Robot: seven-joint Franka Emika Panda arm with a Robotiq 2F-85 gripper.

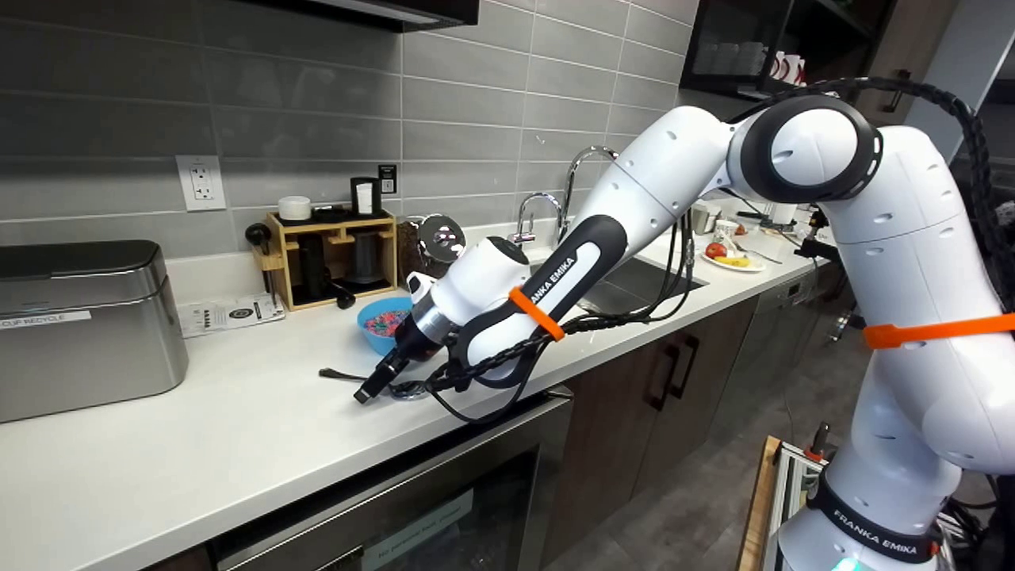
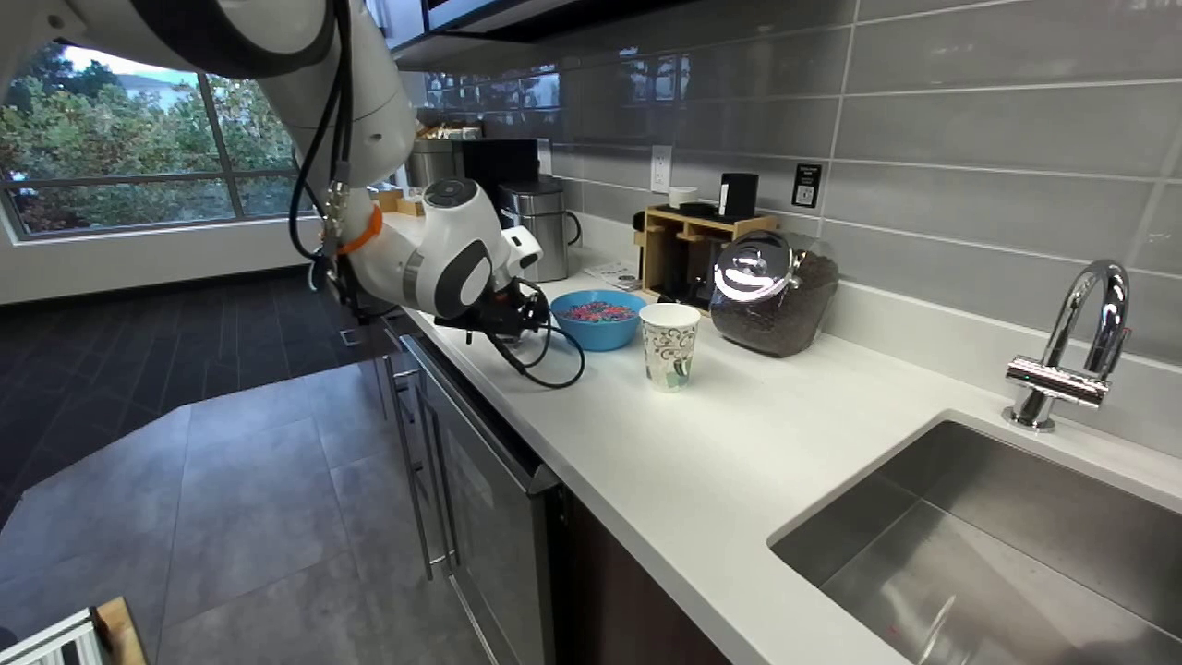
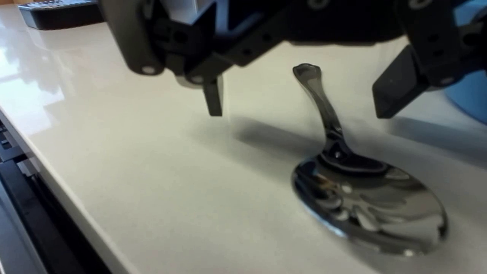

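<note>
A shiny metal spoon [image 3: 370,196] lies on the white counter, its bowl towards the wrist camera and its handle [image 3: 319,93] pointing away. My gripper stands open low over the counter, one finger on each side of the spoon's handle, with clear space between each fingertip and the handle. In the first exterior view, the dark spoon handle [image 1: 340,374] shows beyond the gripper [image 1: 366,392]. A blue bowl [image 1: 373,317] with pink and blue bits in it sits just behind, and its side also shows at the right of the wrist view.
A patterned paper cup [image 2: 669,353] and a glass jar of dark beans [image 2: 776,305] stand near the bowl. A wooden rack [image 1: 333,257] is against the wall, and a steel bin [image 1: 90,333] is at left. The counter's front edge runs close by.
</note>
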